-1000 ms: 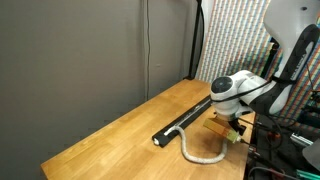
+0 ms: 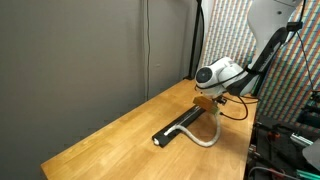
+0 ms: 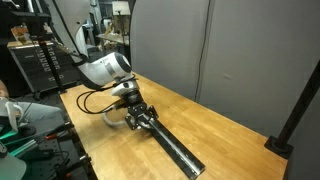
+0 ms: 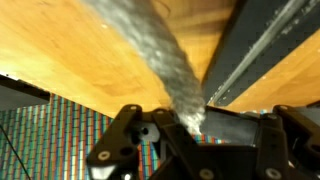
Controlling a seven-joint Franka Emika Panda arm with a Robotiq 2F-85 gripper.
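Note:
A pale grey-white rope [image 2: 207, 143] lies in a bend on the wooden table, one end by the near end of a long black channel-like bar [image 2: 168, 130]. Its other end rises to my gripper [image 2: 208, 104], which is over the bar's far part. In the wrist view the rope [image 4: 160, 50] runs down to my gripper, and its tip is pinched between the dark fingers. The bar [image 4: 245, 45], with a grey strip along it, passes just right of the rope. From the other side, the bar [image 3: 178, 150] stretches away from beneath the gripper [image 3: 138, 115].
The wooden table [image 2: 100, 145] is otherwise clear to the left of the bar. A grey partition [image 2: 75, 75] stands behind it. A black cable loops beside the arm [image 3: 105, 70].
My gripper has moved from the table's near right toward the back and left, over the bar. The rope's held end has come along, and its bend has shifted.

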